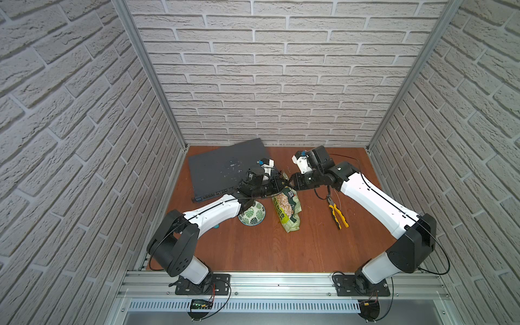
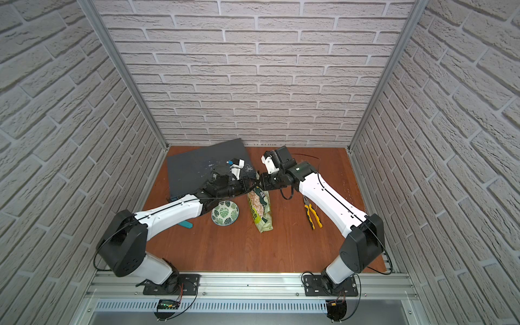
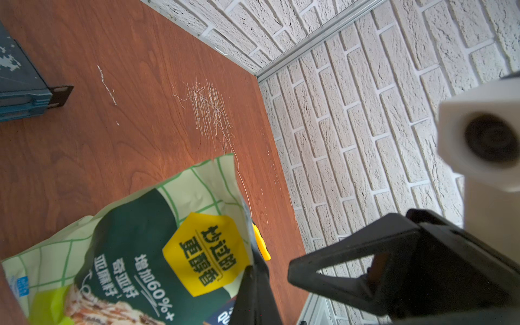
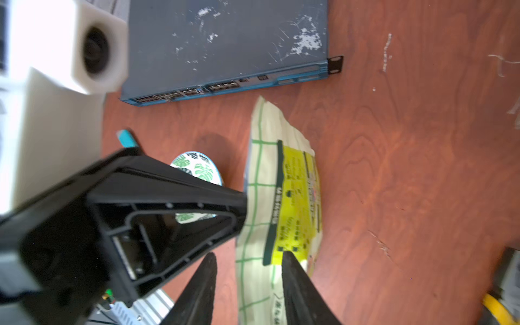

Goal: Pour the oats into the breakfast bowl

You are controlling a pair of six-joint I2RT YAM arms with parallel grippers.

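Note:
A tall green-and-white oat bag stands upright near the middle of the table, its yellow and dark label facing the left wrist camera. My left gripper is shut on the bag's thin top edge; the right wrist view shows its black fingers meeting that edge. Close by on the right, my right gripper is open, and the bag's seam strip appears in line with the gap between its fingers. The breakfast bowl, white with green leaves, rests left of the bag. What lies inside it cannot be made out.
A dark flat device lies at the back left. Yellow-handled pliers lie to the right, and a teal object pokes out beside the left arm. The table's front is clear. Both arms crowd close above the bag.

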